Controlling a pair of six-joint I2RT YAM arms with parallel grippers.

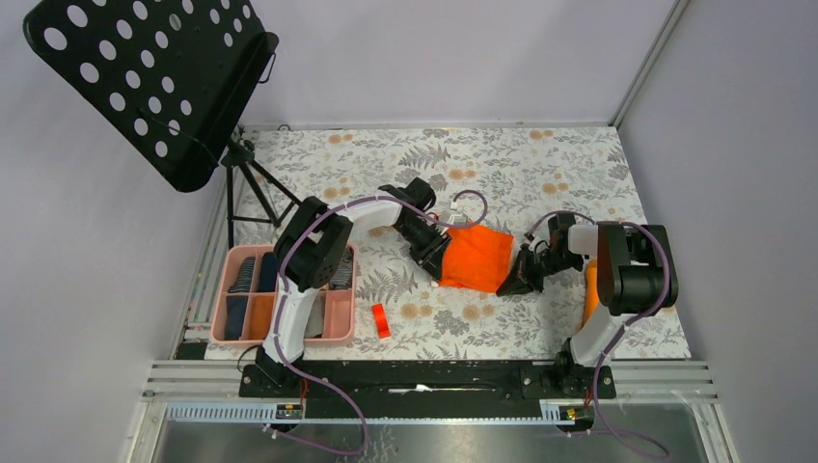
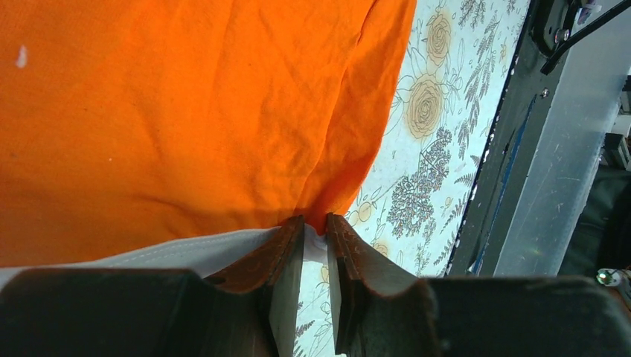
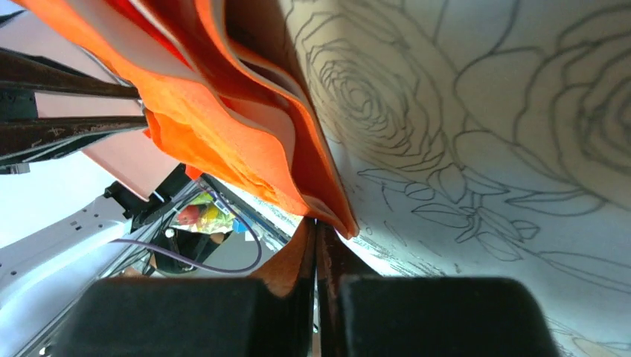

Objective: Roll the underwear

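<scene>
Folded orange underwear (image 1: 473, 258) with a pale waistband lies flat in mid-table. My left gripper is shut on its waistband end, at the left edge in the top view. My right gripper is shut, its tips low at the near right corner of the folded layers (image 3: 245, 141); nothing clearly shows between its fingers. In the right wrist view the layered side edge of the cloth faces the camera.
A pink divided box (image 1: 328, 338) of rolled clothes sits at left, a black perforated stand (image 1: 145, 87) behind it. A small red block (image 1: 380, 320) lies near the front; an orange object (image 1: 591, 294) is at right. The back is clear.
</scene>
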